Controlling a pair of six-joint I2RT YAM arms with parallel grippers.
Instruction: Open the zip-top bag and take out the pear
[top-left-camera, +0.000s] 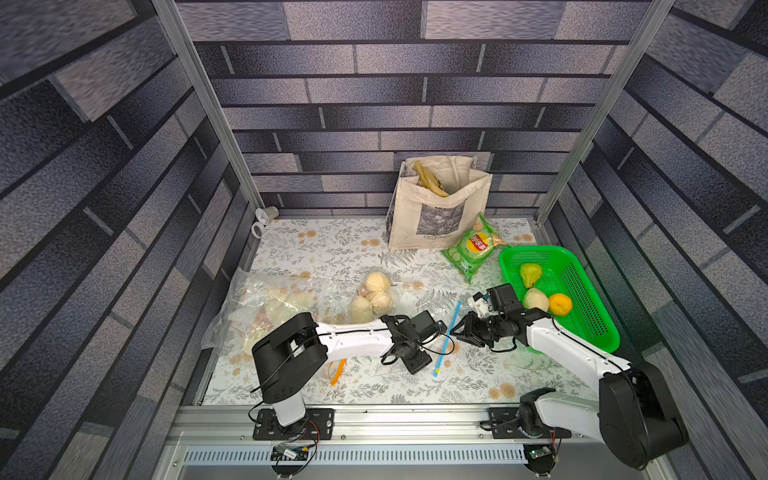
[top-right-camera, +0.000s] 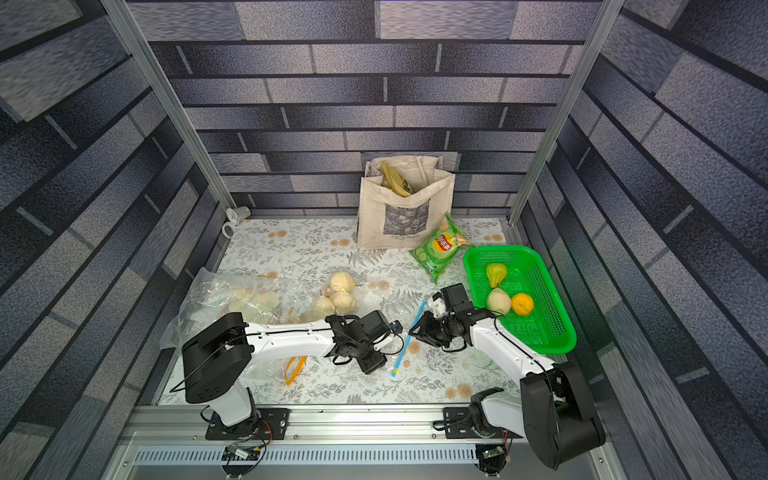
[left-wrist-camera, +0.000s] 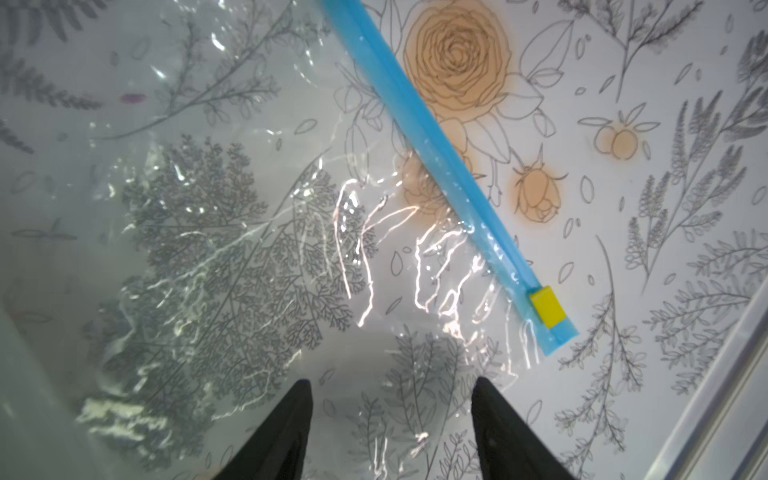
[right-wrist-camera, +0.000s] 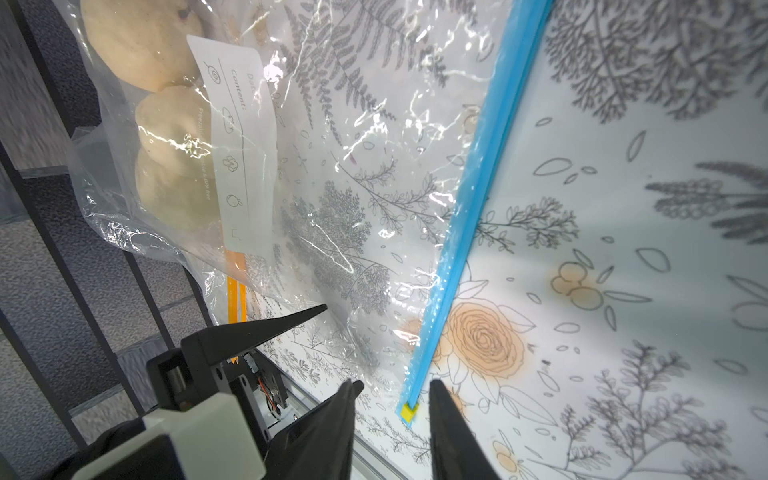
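Observation:
A clear zip top bag lies flat on the table, its blue zip strip (left-wrist-camera: 448, 168) running at a slant, with a yellow slider (left-wrist-camera: 548, 306) at the near end. Inside the bag several round, pale yellow pears (right-wrist-camera: 172, 128) cluster at the far side from the zip. Over the bag's near part hovers my left gripper, open, only film and tabletop beneath it. On the outer side of the zip, my right gripper is part open above the slider end, nothing between its fingers. In the right wrist view the left gripper's fingers (right-wrist-camera: 272, 324) reach in from the left.
At the right stands a green basket (top-left-camera: 596, 308) holding fruit. A chips bag (top-left-camera: 472, 248) and a canvas tote (top-left-camera: 440, 208) stand behind. Another clear bag (top-left-camera: 240, 312) with an orange zip (top-left-camera: 338, 372) lies on the left. Front right tabletop is clear.

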